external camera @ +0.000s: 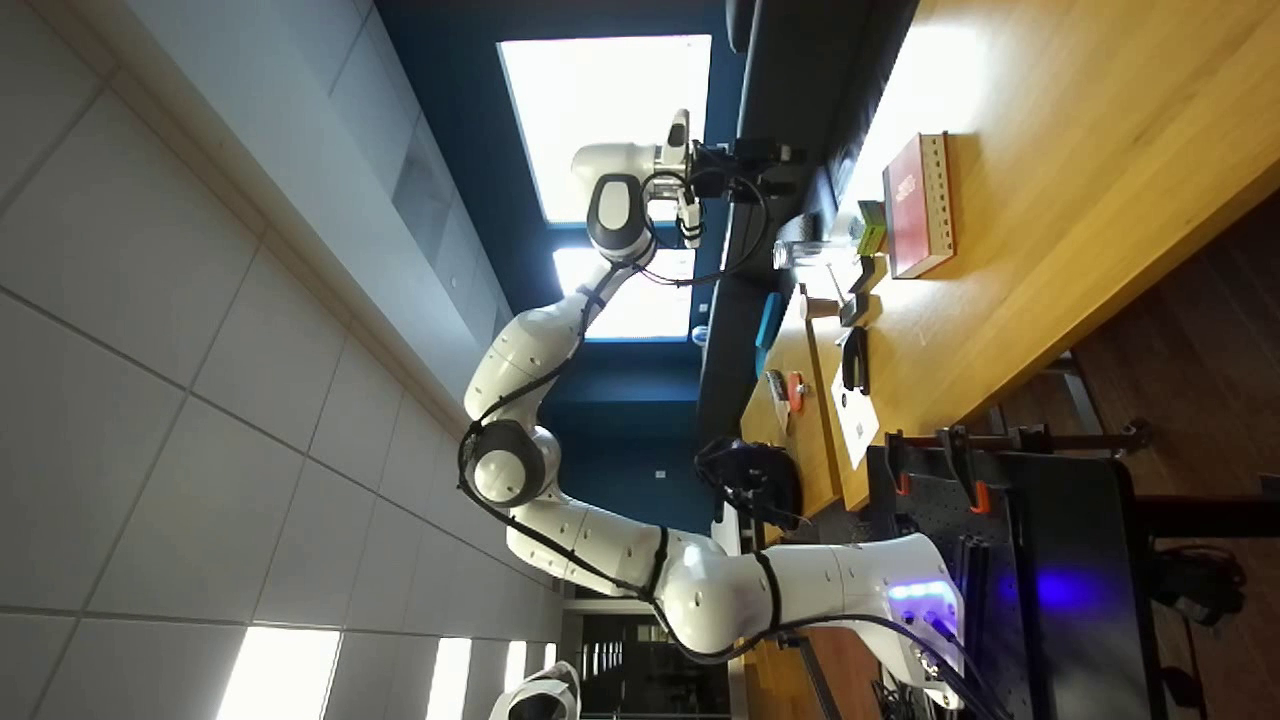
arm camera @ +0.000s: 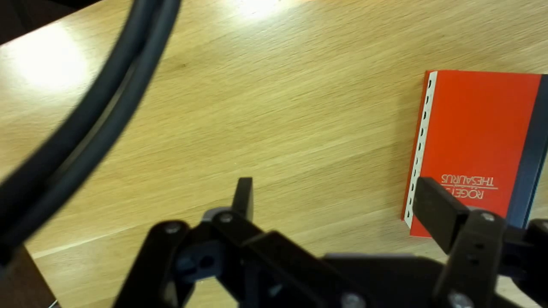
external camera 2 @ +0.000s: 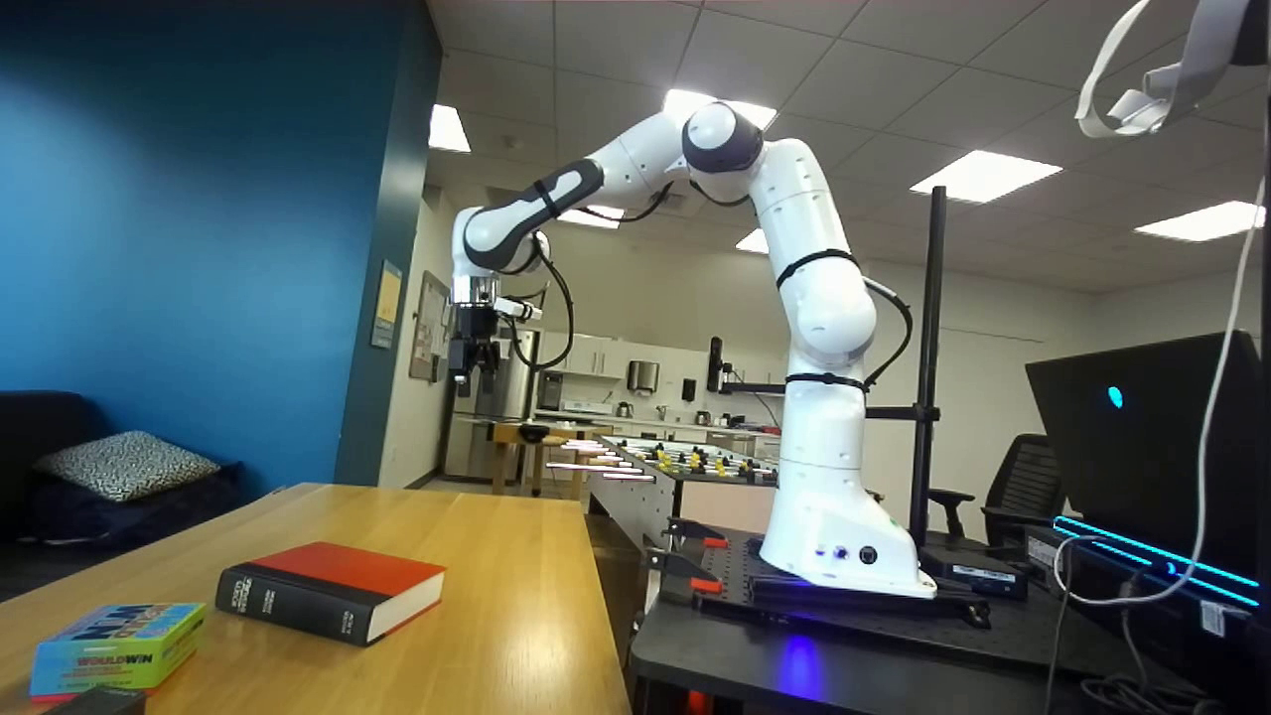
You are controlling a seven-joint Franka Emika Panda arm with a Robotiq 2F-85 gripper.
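A red thesaurus with a dark spine (arm camera: pixel 475 128) lies flat on the wooden table, at the right of the wrist view. The same book (external camera 2: pixel 340 578) shows its black spine in exterior view 2, and the book (external camera: pixel 918 206) appears again in the sideways exterior view 1. My gripper is open, its fingers wide apart with only bare tabletop seen between them. One finger (arm camera: pixel 442 213) overlaps the book's near corner in the picture. Both exterior views show the gripper (external camera 2: pixel 462 371) high above the table, touching nothing.
A small colourful box (external camera 2: pixel 117 649) lies close to the book. A clear glass item (external camera: pixel 806 253), a black stapler-like object (external camera: pixel 854 360) and a white sheet (external camera: pixel 854 420) share the table. Clamps (external camera: pixel 960 462) sit at the table-side edge of the robot's black stand. Much of the tabletop (arm camera: pixel 287 102) is bare.
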